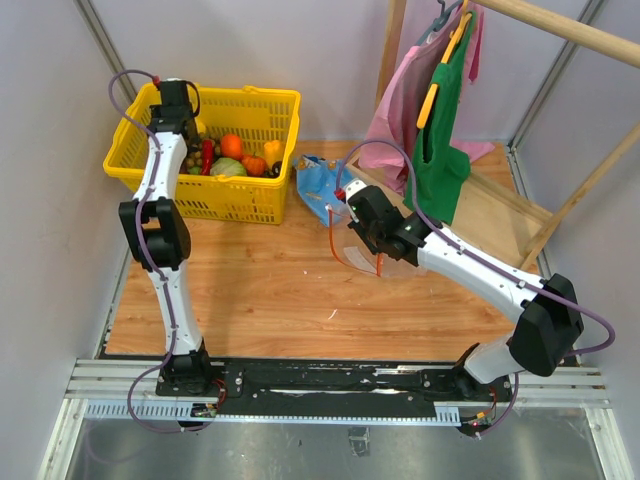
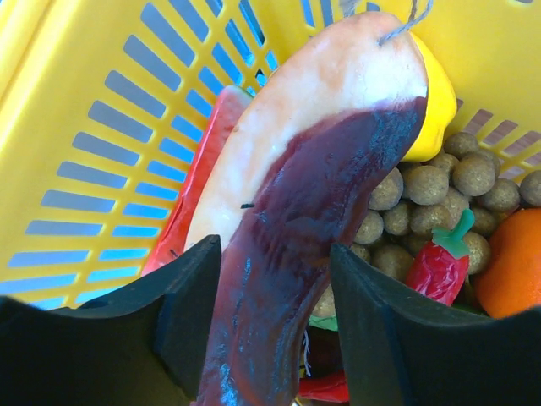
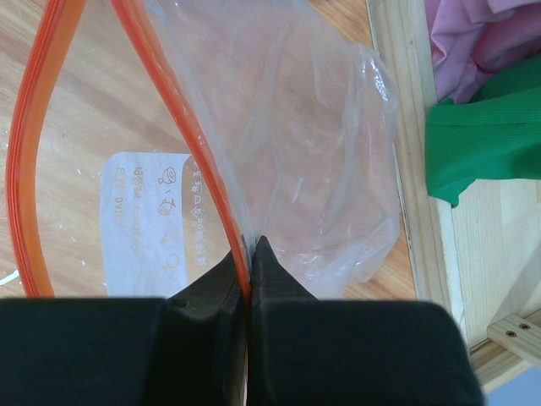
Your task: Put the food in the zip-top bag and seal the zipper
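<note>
A long food piece (image 2: 313,161), pale at one end and dark red along its side, with string at its tip, lies in the yellow basket (image 1: 235,205). Over it hangs my left gripper, its fingers apart on either side of the piece; whether they touch it is unclear. The clear zip top bag (image 3: 296,144) with orange zipper edges stands with its mouth spread on the wooden floor. My right gripper is shut on one orange edge of the bag, and the other edge (image 3: 25,169) curves free to the left.
Round brown potatoes (image 2: 439,186), a red pepper (image 2: 438,266) and an orange fruit (image 2: 511,262) crowd beside the piece. A blue bag (image 1: 318,190) lies between basket and zip bag. Green cloth (image 1: 440,140) hangs over a wooden rack at right. The floor's front middle is clear.
</note>
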